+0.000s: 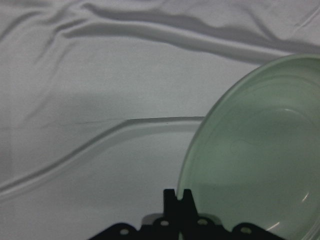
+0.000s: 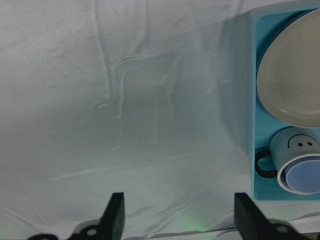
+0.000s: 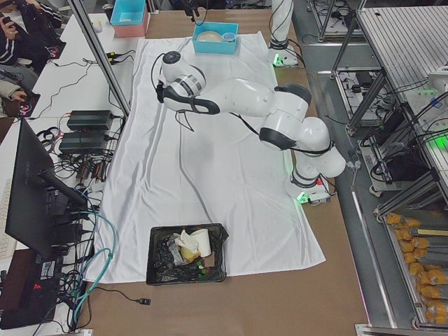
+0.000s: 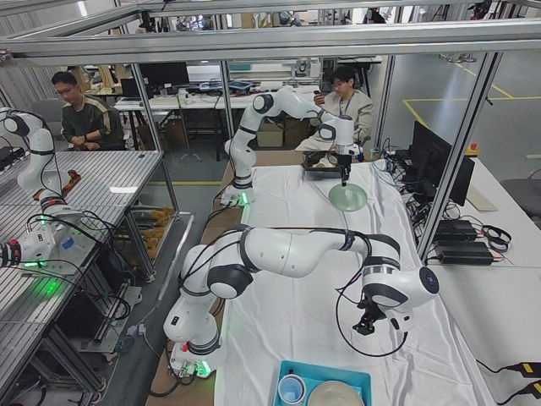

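In the left wrist view, my left gripper is shut on the rim of a pale green bowl (image 1: 260,150). The camera right view shows this bowl (image 4: 347,197) over the cloth at the far end. My right gripper is open and empty in its wrist view, beside a blue tray (image 2: 252,120) holding a beige plate (image 2: 290,70) and a smiley mug (image 2: 297,140) with a blue cup (image 2: 302,175) inside. In the camera left view no green bowl shows; the near arm's gripper is mostly hidden behind that arm.
A black bin (image 3: 157,273) with mixed items stands at the cloth's near end in the camera left view. Monitor, cables and metal posts line one side. Much of the white cloth (image 3: 231,182) is clear.
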